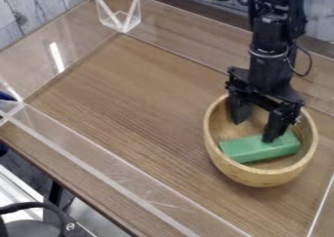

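A black robot arm comes down from the top right to the gripper (261, 116), which is open inside a round wooden bowl (222, 161). A green block (251, 151) lies in the bowl, below the gripper's fingers, which partly cover its right part. Whether the fingertips touch the block is hard to tell.
The wooden table (117, 124) is mostly clear to the left. A small white wire or plastic object (119, 17) sits at the back left. A black cabled object (33, 221) is at the lower left corner, and a wall runs along the back.
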